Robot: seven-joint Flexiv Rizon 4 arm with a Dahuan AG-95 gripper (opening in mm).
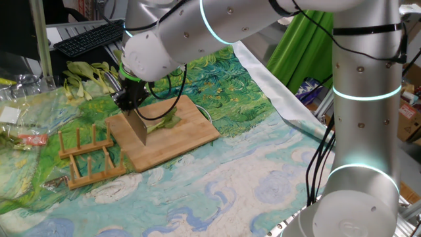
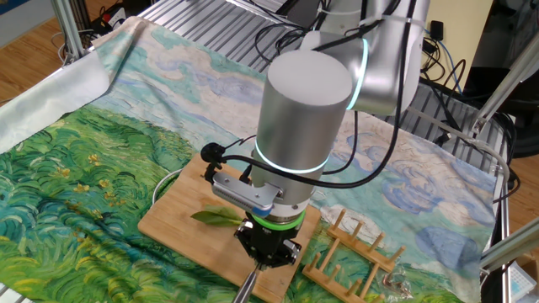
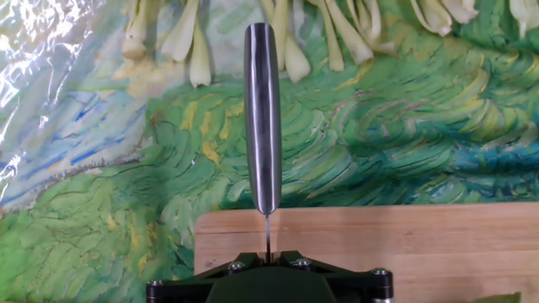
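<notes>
A cleaver with a steel handle (image 3: 263,118) is held in my gripper, which is shut on it near where blade meets handle. In exterior view 1 its broad blade (image 1: 137,128) points down to the cutting board (image 1: 177,145), at the left part of the board. A green leafy vegetable (image 1: 166,122) lies on the board just right of the blade; the blade hides its left end. From exterior view 2 the leaf (image 2: 217,216) shows beside my gripper (image 2: 263,261), while the blade is hidden behind the gripper. Whether the edge touches the wood I cannot tell.
A wooden peg rack (image 1: 89,161) stands close to the board's left side. Several leafy stalks (image 1: 85,74) lie beyond the board, and clear plastic wrap (image 1: 26,99) covers the far left. The cloth in front of the board is free.
</notes>
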